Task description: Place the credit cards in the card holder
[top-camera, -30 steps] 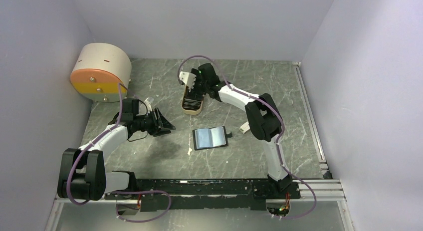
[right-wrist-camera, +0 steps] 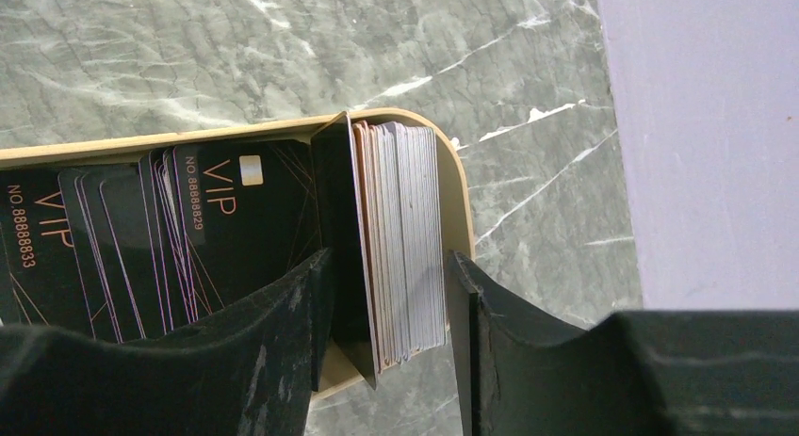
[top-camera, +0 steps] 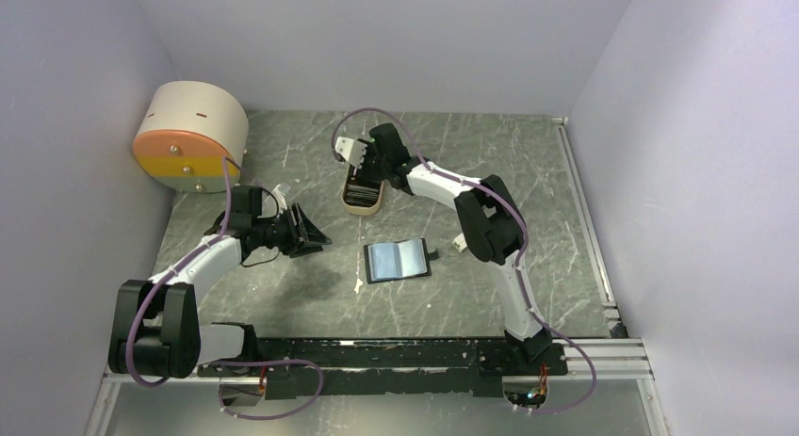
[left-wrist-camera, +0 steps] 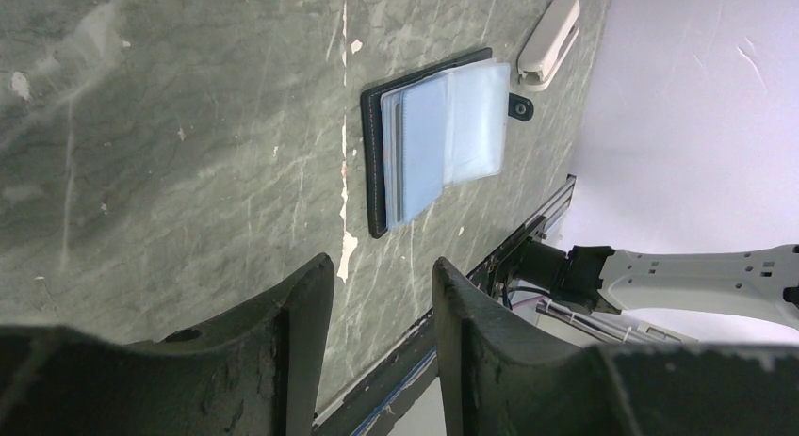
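Observation:
A cream box (top-camera: 361, 208) holds black VIP cards (right-wrist-camera: 250, 219) and an upright stack of cards (right-wrist-camera: 400, 229) at one end, behind a dark divider. My right gripper is over that box, part open, fingertips either side of the divider and stack; whether it touches them I cannot tell. The card holder (top-camera: 396, 260) lies open at the front middle, its clear sleeves (left-wrist-camera: 476, 121) showing. My left gripper hangs open over bare table to the holder's left, nothing between its fingers.
A cream cabinet (top-camera: 190, 135) with coloured drawers stands back left. A small cream object (left-wrist-camera: 549, 40) lies right of the holder, partly behind the right arm in the top view. Walls enclose the table; its right area is largely clear.
The left arm is still.

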